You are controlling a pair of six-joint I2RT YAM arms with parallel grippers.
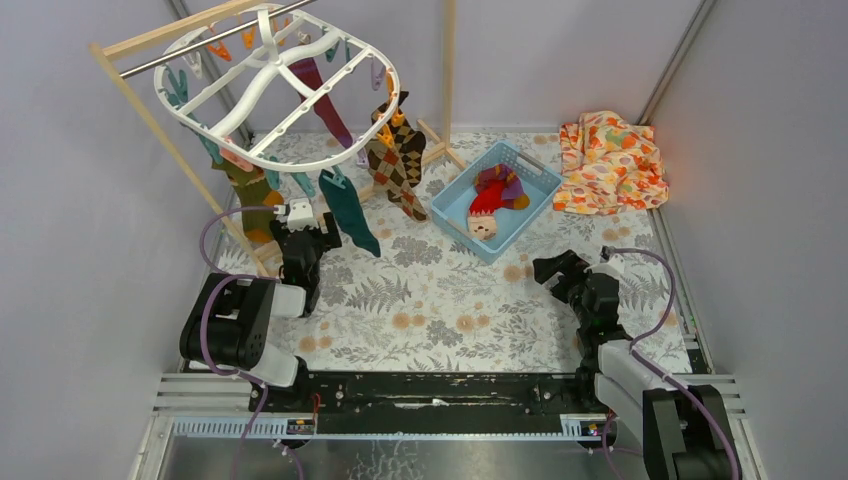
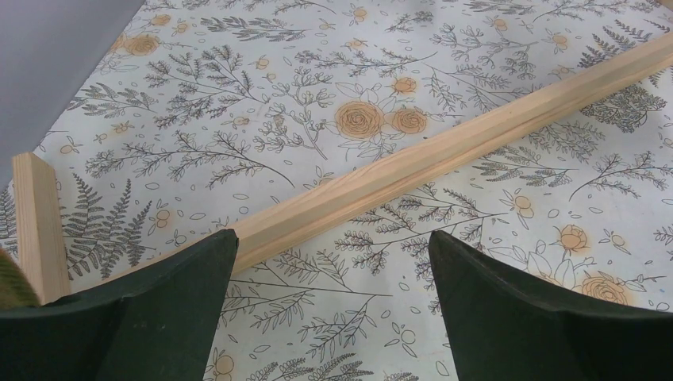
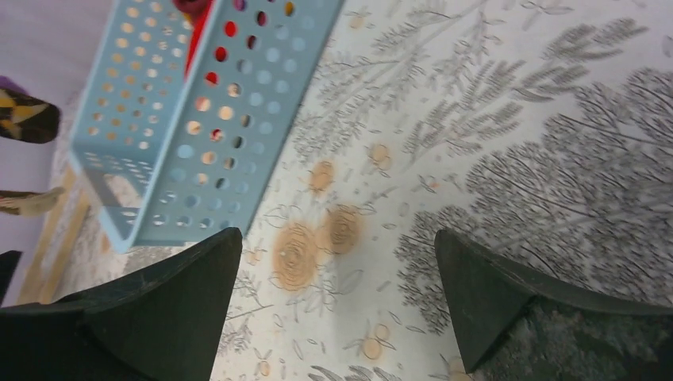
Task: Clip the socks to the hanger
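A white ring hanger [image 1: 381, 70] with coloured clips hangs at the upper left of the top view, several socks clipped to it, including a teal sock [image 1: 350, 215] and an argyle sock [image 1: 395, 180]. A blue basket [image 1: 535, 220] holds a red sock [image 1: 483, 205] and a purple one [image 1: 508, 190]. My left gripper [image 1: 306, 225] is low at the left beside the hanging socks, open and empty over a wooden bar [image 2: 397, 167]. My right gripper [image 1: 560, 270] is open and empty, right and front of the basket [image 3: 214, 159].
An orange patterned cloth [image 1: 610, 165] lies bunched at the back right. The wooden frame [image 1: 150, 120] stands round the hanger at the left. The middle front of the floral table [image 1: 440, 320] is clear.
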